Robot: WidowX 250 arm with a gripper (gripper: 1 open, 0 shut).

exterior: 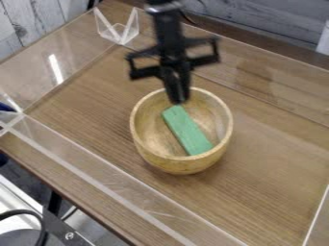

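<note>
A round wooden bowl point(154, 154) sits in the middle of the table, with a green oblong block point(188, 131) lying inside it. The black gripper point(171, 75) is raised above and behind the bowl, motion-blurred, apart from the block. Its fingers are shut.
A small white wire-like object point(117, 29) stands at the back left. The wooden table point(264, 192) is clear to the right and front. Dark cables lie at the left edge and lower left.
</note>
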